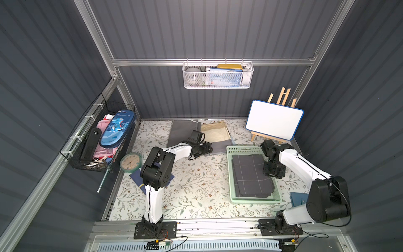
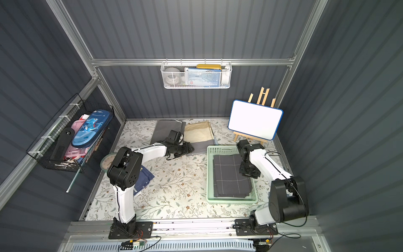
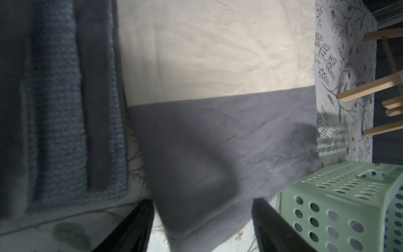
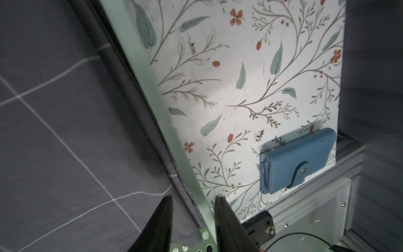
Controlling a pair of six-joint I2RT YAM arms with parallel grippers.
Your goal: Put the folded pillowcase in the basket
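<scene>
In the green basket (image 1: 230, 176) lies a folded dark grey cloth (image 1: 251, 174) with thin white lines. At the back of the table is a folded beige and grey cloth (image 3: 218, 126); which piece is the pillowcase I cannot tell. My left gripper hovers over this cloth's grey front part, fingers spread with nothing held between them. At the basket's right side, my right gripper has parted fingers with the basket rim (image 4: 168, 134) passing through their gap, apparently unclamped.
Left of the beige cloth lies a folded grey cloth (image 1: 180, 130). A whiteboard (image 1: 275, 119) on an easel stands at the back right. A blue wallet (image 4: 298, 161) lies right of the basket, and a clock (image 1: 131, 162) at the left. The front middle is clear.
</scene>
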